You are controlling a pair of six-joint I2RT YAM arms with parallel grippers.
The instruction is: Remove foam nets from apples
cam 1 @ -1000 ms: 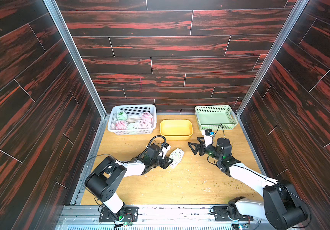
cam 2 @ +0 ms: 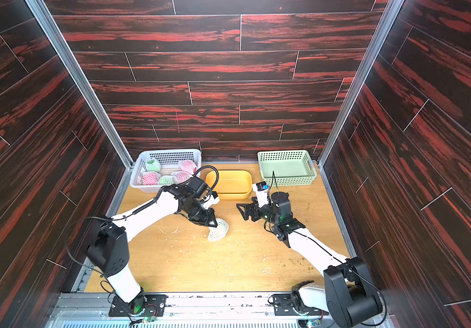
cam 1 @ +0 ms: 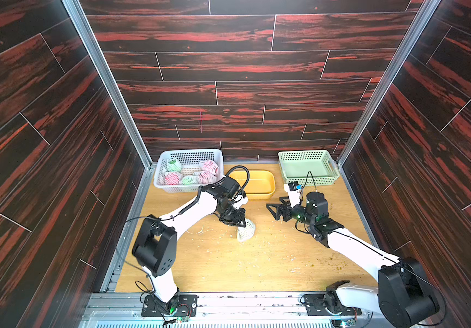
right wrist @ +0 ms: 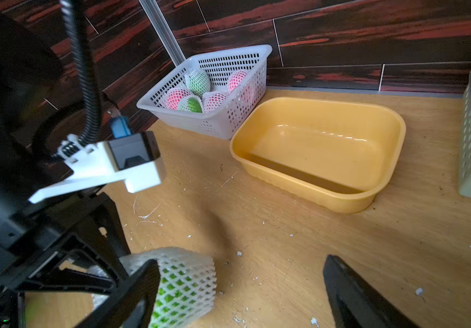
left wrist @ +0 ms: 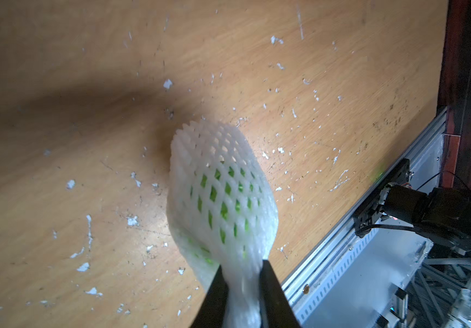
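Note:
A green apple in a white foam net (cam 1: 245, 229) hangs from my left gripper, whose fingers are closed on the narrow gathered end of the net, as the left wrist view shows. The apple is in the middle of the work area, above the table. In the right wrist view the net's lattice (right wrist: 183, 284) shows green through it. My right gripper (cam 1: 277, 207) stands open to the right of it, with nothing between its fingers.
A white basket (cam 1: 189, 186) holds several netted apples at the back left. An empty yellow tray (cam 2: 230, 194) sits at the back centre, a green basket (cam 2: 287, 177) at the back right. The front table (cam 1: 262, 262) is clear apart from foam scraps.
My left arm has risen, carrying the netted apple, which has swung to a more hanging position. The right arm has shifted only slightly.

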